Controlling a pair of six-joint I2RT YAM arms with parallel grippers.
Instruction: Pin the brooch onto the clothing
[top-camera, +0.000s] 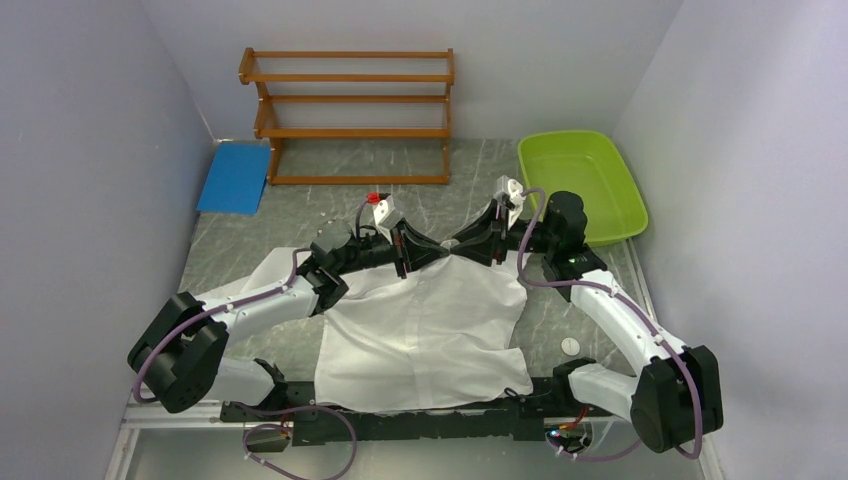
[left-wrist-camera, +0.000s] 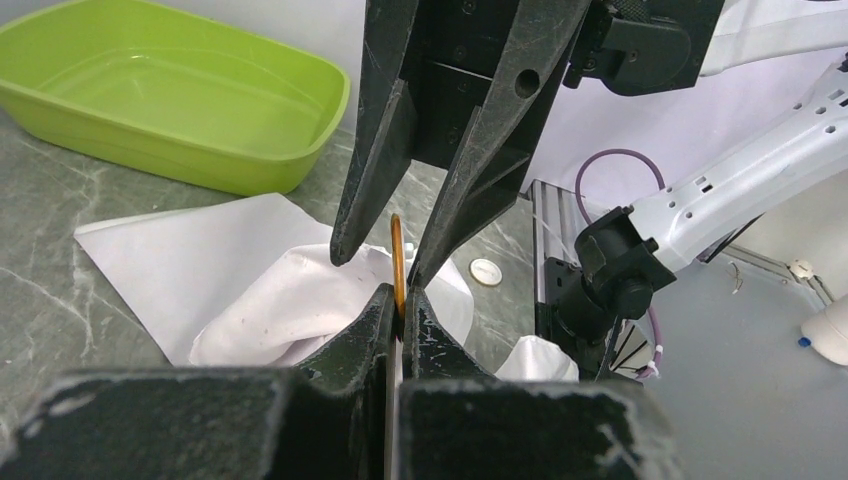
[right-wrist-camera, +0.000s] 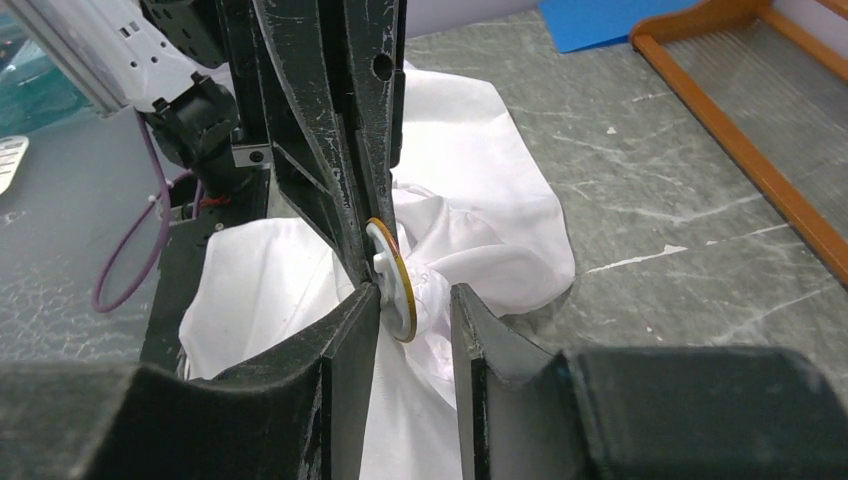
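A round brooch with a gold rim (left-wrist-camera: 397, 250) stands upright between the two grippers, over the white clothing (top-camera: 420, 340). My left gripper is shut on the brooch, which shows its pin side to the right wrist view (right-wrist-camera: 398, 285). My right gripper is beside the brooch; in the left wrist view its two fingertips stand slightly apart around the rim, and whether they touch anything is unclear. Bunched cloth lies behind the brooch. The clothing spreads over the table beneath both arms.
A green basin (top-camera: 582, 175) is at the back right, a blue board (top-camera: 233, 178) at the back left, a wooden rack (top-camera: 355, 180) at the back. A small white disc (top-camera: 570, 346) lies right of the clothing.
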